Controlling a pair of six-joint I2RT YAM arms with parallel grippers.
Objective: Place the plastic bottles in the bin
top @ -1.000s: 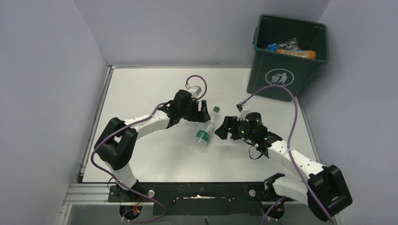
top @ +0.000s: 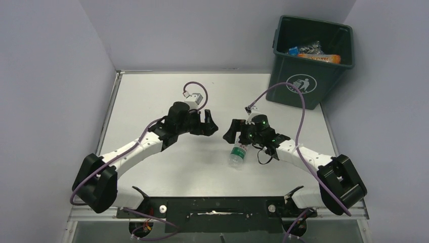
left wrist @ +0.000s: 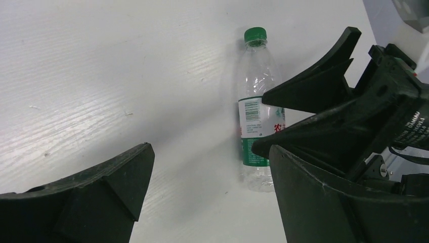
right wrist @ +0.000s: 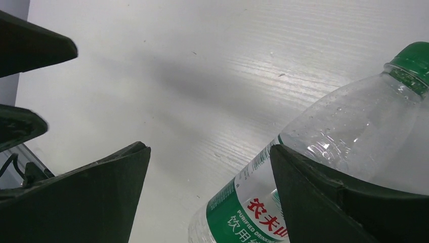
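Note:
A clear plastic bottle (top: 237, 156) with green cap and green-and-white label lies on the white table (top: 152, 96), partly under my right gripper (top: 233, 131). In the left wrist view the bottle (left wrist: 257, 71) lies beyond my open left gripper, with the right gripper's black fingers reaching over it. In the right wrist view the bottle (right wrist: 349, 121) runs diagonally below and beside the right fingers, which are apart with nothing clearly between them. My left gripper (top: 207, 124) is left of the bottle in the top view.
A dark green bin (top: 283, 76) with a recycling-style figure stands at the back right, holding several items, including a blue and an orange one. The left and back parts of the table are otherwise clear. Grey walls surround the table.
The bottle now lies farther right. My left gripper has moved left, away from it; my right gripper has moved up and left, over the bottle.

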